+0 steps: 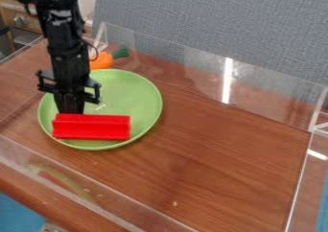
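A red bar-shaped block lies on the front part of a round green plate, on the left of the wooden table. My black gripper is down over the plate's left side, just behind the red block, its fingers shut. I see nothing between them, though their tips are small and dark here.
An orange carrot-like object with a green end lies behind the plate. Clear low walls edge the table, with a grey panel at the back. The wooden surface right of the plate is bare.
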